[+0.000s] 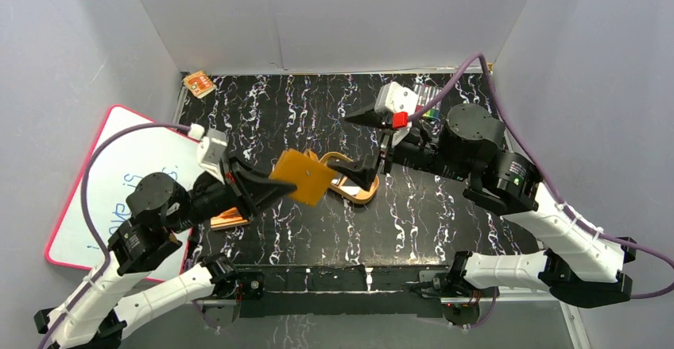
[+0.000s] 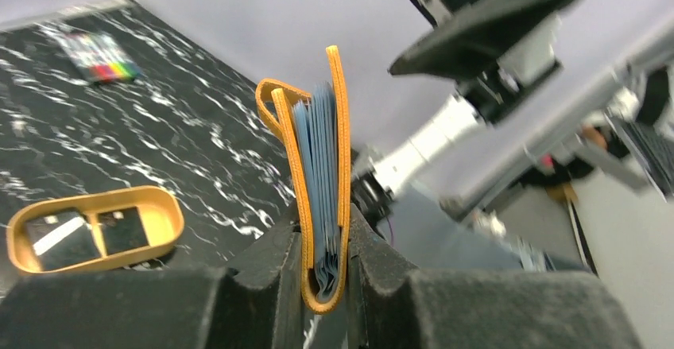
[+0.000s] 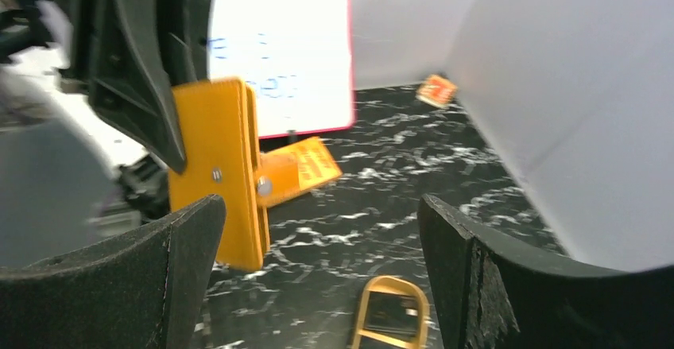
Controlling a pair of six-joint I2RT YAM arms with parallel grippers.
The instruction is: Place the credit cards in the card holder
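The orange card holder (image 1: 306, 176) is gripped by my left gripper (image 1: 266, 190), which is shut on its edge, clear of the table. In the left wrist view the holder (image 2: 342, 174) stands upright with its grey-blue inner sleeves (image 2: 322, 166) fanned between the covers. My right gripper is wide open, its fingers (image 3: 469, 277) far apart with nothing between them. Beyond them, the right wrist view has the holder (image 3: 211, 174) at left. Below the arms lies an oval tan tray (image 1: 364, 198) holding dark and white flat pieces, perhaps cards.
A whiteboard (image 1: 111, 182) leans at left. An orange book (image 1: 230, 220) lies near the left arm, and a small orange packet (image 1: 199, 83) sits in the far left corner. A marker set (image 1: 428, 95) is at the back right. The front right of the table is clear.
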